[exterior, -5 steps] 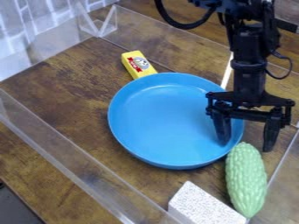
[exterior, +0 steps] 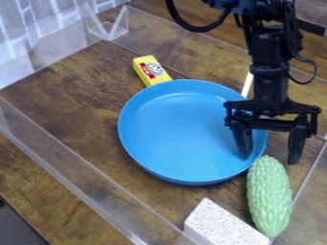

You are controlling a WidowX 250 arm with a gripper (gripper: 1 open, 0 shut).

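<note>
My black gripper [exterior: 270, 145] hangs at the right, low over the right rim of a round blue plate [exterior: 179, 129], with its two fingers apart. One finger is over the plate and the other is to the right of it. The plate's right rim shows between them. A pale green bumpy vegetable [exterior: 269, 196] lies just below the gripper, beside the plate's lower right.
A white speckled block [exterior: 225, 225] lies at the bottom edge. A yellow box [exterior: 151, 71] sits behind the plate. The wooden surface [exterior: 64, 105] is clear on the left, bordered by clear plastic walls.
</note>
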